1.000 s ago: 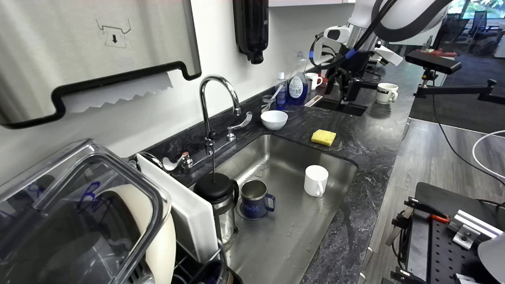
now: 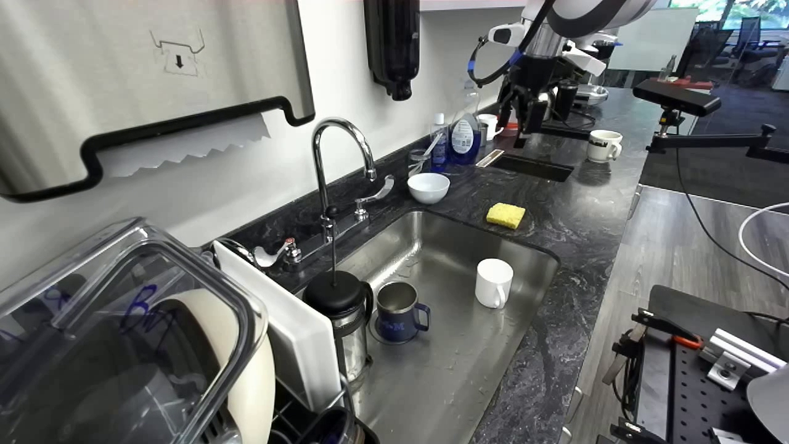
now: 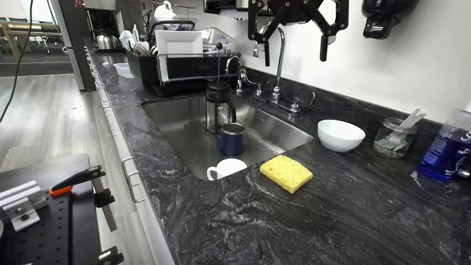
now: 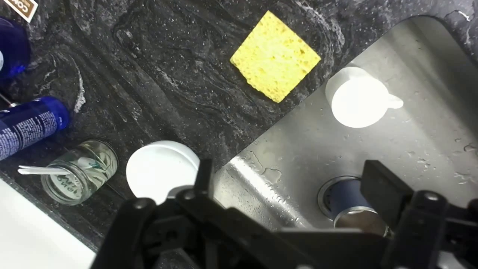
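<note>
High above the counter, my gripper (image 3: 295, 53) stands open with nothing between its widely spaced fingers. In the wrist view the gripper shows bowl and sink below it. On the dark counter beside the sink edge lies a yellow sponge (image 3: 287, 172). A white bowl (image 2: 428, 188) sits near the wall, partly hidden by a finger in the wrist view. Inside the steel sink (image 2: 451, 355), a white mug (image 2: 493, 283) stands towards the far right in exterior view 1. The dark blue mug (image 2: 399, 314) is over the drain, and a French press (image 2: 347, 325) is beside it.
A faucet (image 2: 347, 129) rises behind the sink. Near the bowl are a glass jar with white utensils (image 4: 80, 172) and blue bottles (image 4: 31, 127). A dish rack (image 3: 190, 68) stands beyond the sink. Counter around the sponge is clear.
The arm and open gripper have moved up and slightly left in exterior view 1. The sponge, bowl, mugs and French press have stayed in place.
</note>
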